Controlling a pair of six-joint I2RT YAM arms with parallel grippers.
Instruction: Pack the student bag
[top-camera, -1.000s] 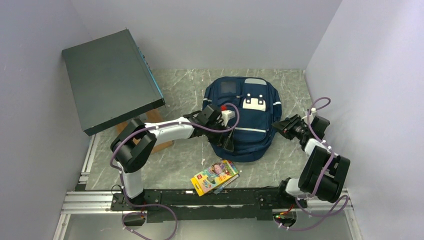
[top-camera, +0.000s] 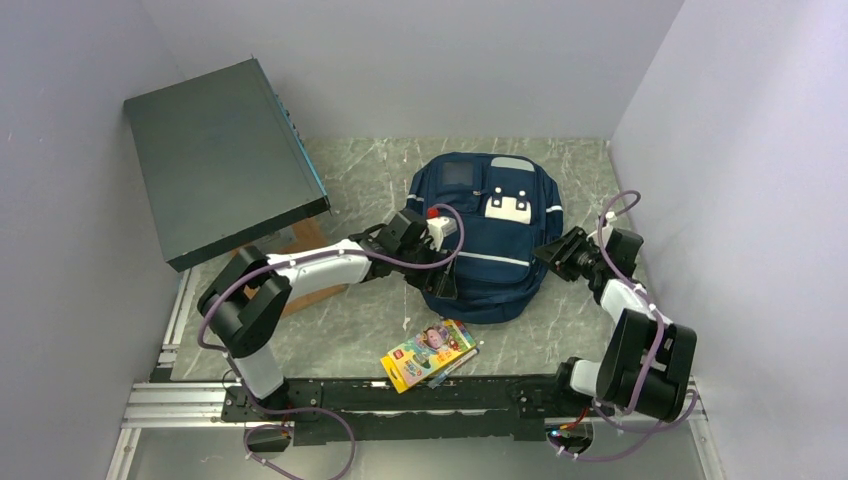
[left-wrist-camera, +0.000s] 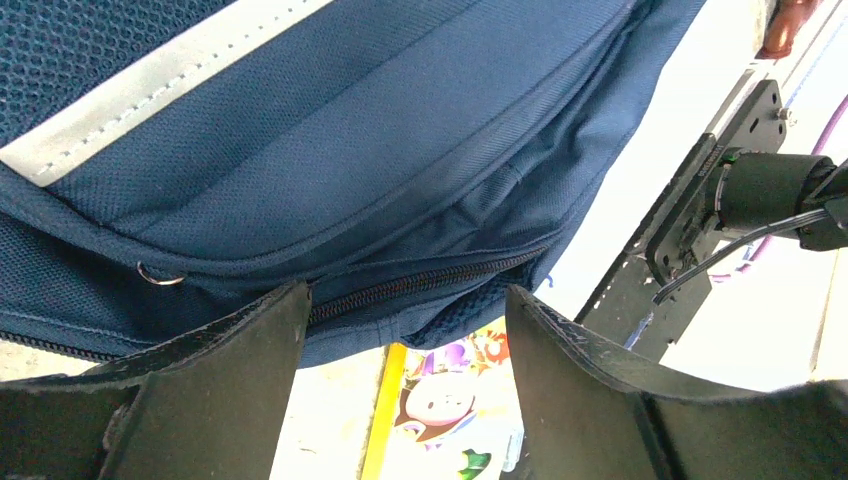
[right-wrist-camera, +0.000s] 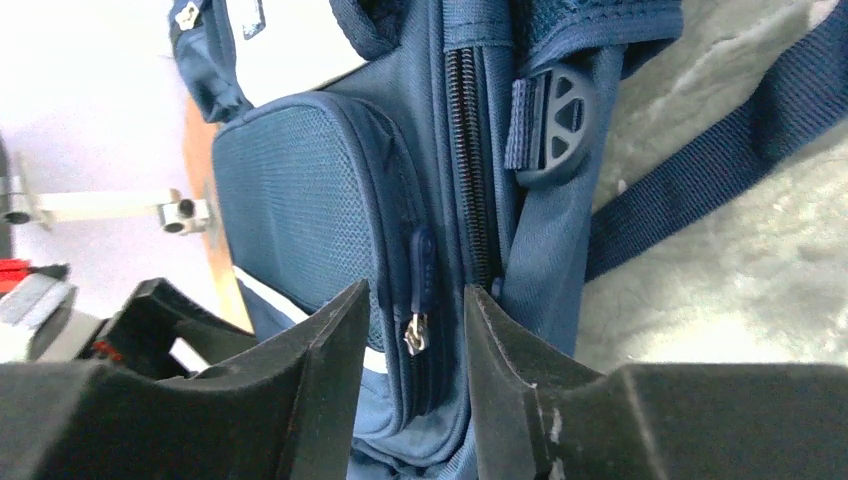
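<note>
A navy backpack lies flat on the grey table. My left gripper hangs over its lower left part, fingers part open; in the left wrist view the gripper has a zipper and folded fabric beyond its fingertips. My right gripper is at the bag's right side, fingers part open; in the right wrist view the gripper faces a zipper pull on the front pocket. A yellow box of crayons or markers lies below the bag, beside a slim marker.
A large dark panel sits at the upper left over a cardboard piece. Grey walls close in the sides and back. Bare table shows at left of the bag and in a narrow strip at its right.
My left gripper has moved slightly left along the bag. My right gripper has shifted a little left, closer onto the bag's side.
</note>
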